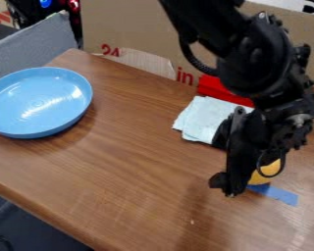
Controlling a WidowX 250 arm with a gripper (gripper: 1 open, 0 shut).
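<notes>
My gripper (238, 176) hangs over the right part of the wooden table, open, its black fingers pointing down beside a yellow object (266, 170), which is partly hidden behind it. Blue tape (278, 194) lies on the table under and right of the yellow object. A folded white cloth (199, 120) lies behind the gripper, partly covered by it. A light blue plate (39, 101) sits at the left of the table.
A red box (218, 85) stands at the back, before a cardboard panel (133, 29). A grey padded edge (28, 44) borders the table at the left. The middle of the table (127, 176) is clear.
</notes>
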